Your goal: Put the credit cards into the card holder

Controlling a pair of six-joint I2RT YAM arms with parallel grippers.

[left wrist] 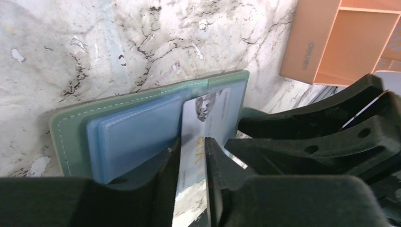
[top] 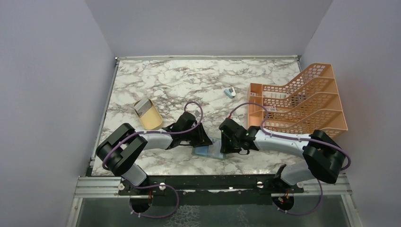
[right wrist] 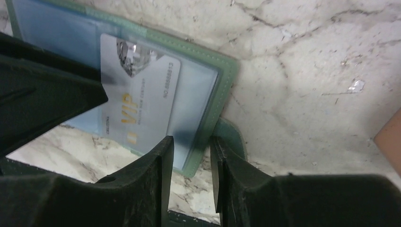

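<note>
The green-edged card holder lies across the front of the table, its blue sleeves toward the left. A silver VIP card rests flat in the clear section on its right. Over that card, my left gripper is slightly open, a narrow gap between its fingertips and nothing gripped. My right gripper is parted at the holder's right edge, with the green border showing between its fingers. In the top view, both grippers partly hide the holder.
A yellow box holding grey cards stands at the left. An orange rack fills the right side. A small blue and white object lies further back. The table's back middle is clear.
</note>
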